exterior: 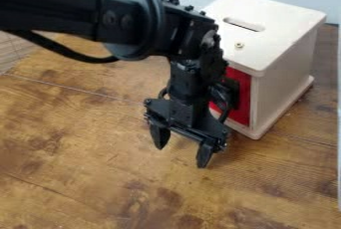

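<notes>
My black gripper (181,147) hangs low over the wooden floor, pointing down, with its two fingers spread apart and nothing between them. It stands in front of a pale wooden box (280,79), which has a slot in its top and a small knob near the front edge. A red panel (240,88) on the box's front face is partly hidden behind the arm and wrist.
The wooden surface (94,173) is clear to the left and in front. A pale wall runs behind the box, and a thin pale edge stands at the far right.
</notes>
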